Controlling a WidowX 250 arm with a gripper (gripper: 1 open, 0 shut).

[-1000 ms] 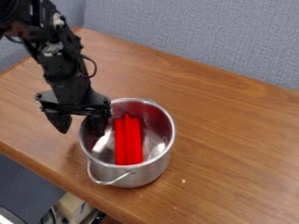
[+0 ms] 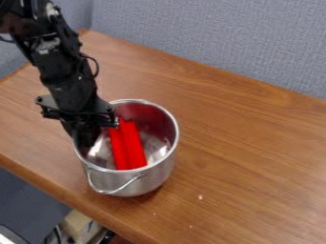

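Note:
A silver metal pot point(image 2: 156, 172) with a wire handle stands at the table's near left edge. Inside it lies a red object point(image 2: 128, 143), long and narrow, leaning along the pot's floor. My black gripper point(image 2: 84, 128) reaches down at the pot's left rim, shut, its fingertips partly hidden at the rim; I cannot see anything held between them.
The wooden table point(image 2: 242, 133) is clear to the right of and behind the pot. Its edge runs along the lower left, close to the pot. A grey wall stands at the back.
Over the last second the pot has moved left and slightly toward the back, turning somewhat, with the red object inside. My gripper has shifted slightly left at the rim.

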